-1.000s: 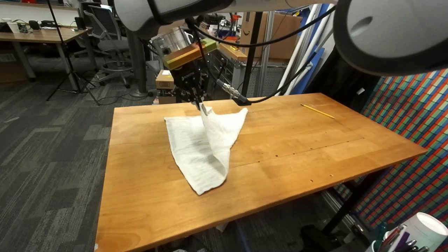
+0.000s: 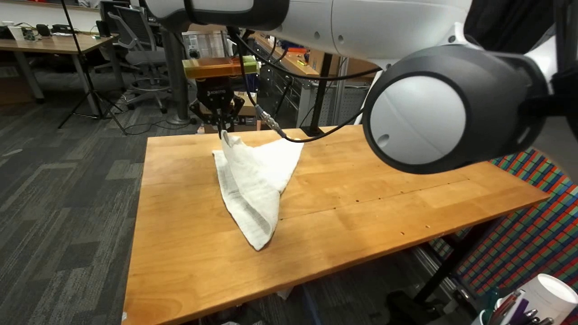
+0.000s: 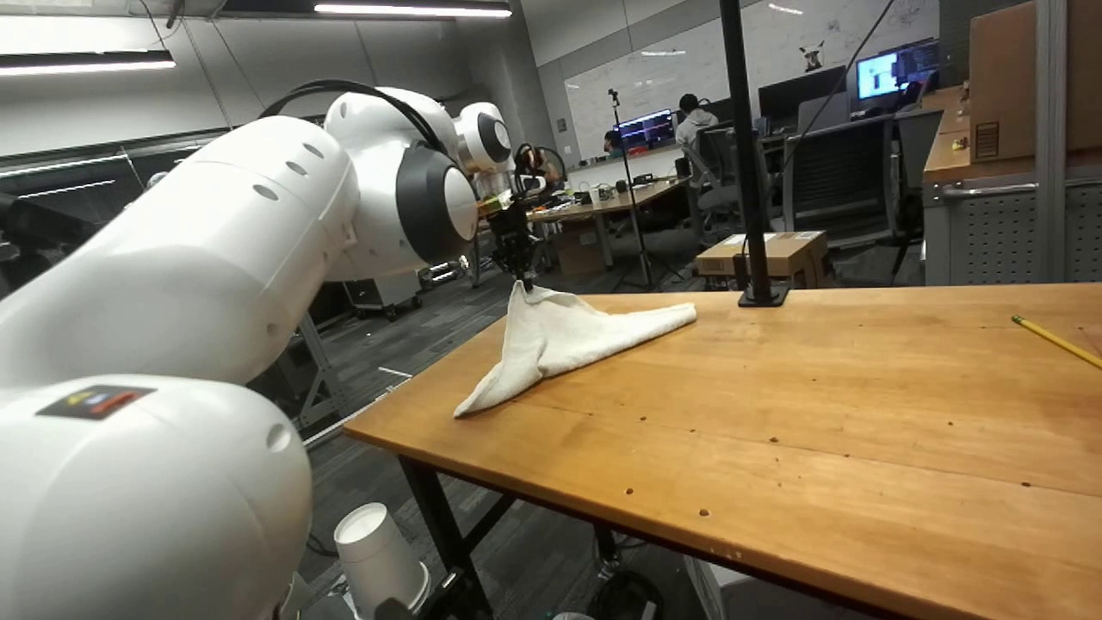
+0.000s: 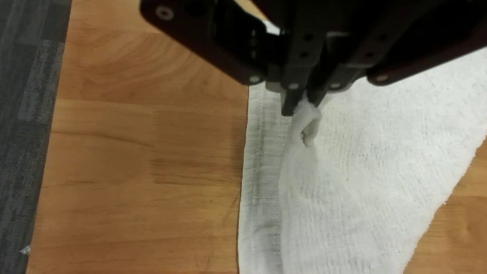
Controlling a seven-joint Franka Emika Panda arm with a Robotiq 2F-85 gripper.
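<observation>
A white cloth [image 2: 250,181] lies partly folded on the wooden table, one part of it lifted into a peak. In the wrist view, my gripper is shut, with a pinched fold of the cloth [image 4: 328,182] at its fingertips. From the second exterior view, the gripper [image 3: 527,283] points down at the peak of the cloth [image 3: 563,331], whose other corners rest on the tabletop. A flat border of the cloth shows to the left of the raised fold in the wrist view.
The wooden table [image 3: 826,413] is mostly bare. A yellow pencil [image 3: 1055,341] lies on its far side from the cloth. A black post [image 3: 759,248] stands at the table's edge. In the first exterior view, my arm [image 2: 422,119] hangs over the table's right part.
My gripper has moved left and turned more upright, carrying the pinched part of the cloth over toward its left edge. The arm now hides the pencil in the first exterior view.
</observation>
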